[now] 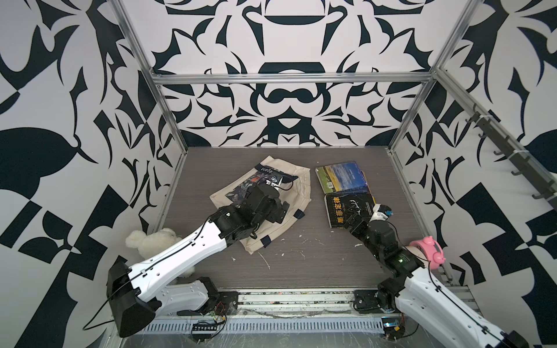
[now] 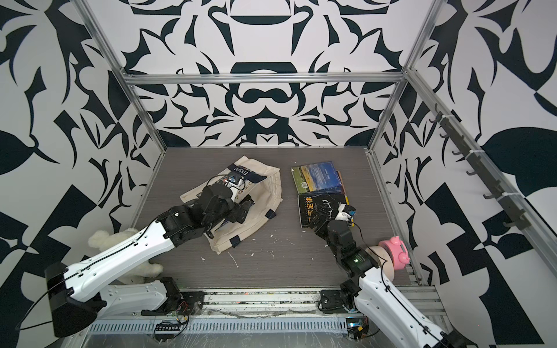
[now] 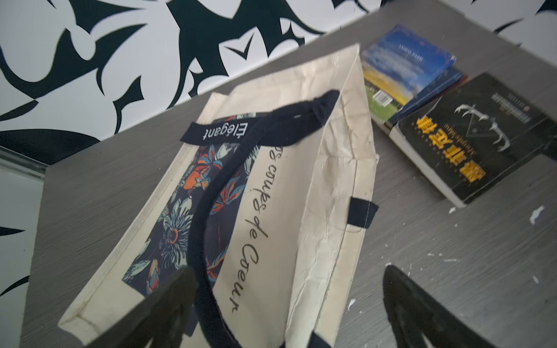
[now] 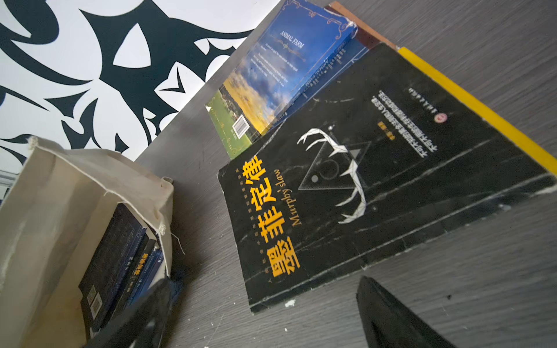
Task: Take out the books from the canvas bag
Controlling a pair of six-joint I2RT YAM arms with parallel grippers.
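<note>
The canvas bag [image 3: 278, 220] lies flat on the table at left, its dark handle across the printed front. In the right wrist view its mouth shows books [image 4: 116, 261] inside. My left gripper [image 1: 278, 211] is open over the bag, nothing between its fingers. My right gripper is open just in front of a black book [image 4: 313, 191]. That book lies at right with a blue-and-green book [image 4: 278, 75] and others partly beneath, outside the bag.
A white plush toy [image 1: 150, 243] sits at front left, behind my left arm. A pink object [image 1: 432, 250] stands at front right. Bare table lies between bag and books at the front.
</note>
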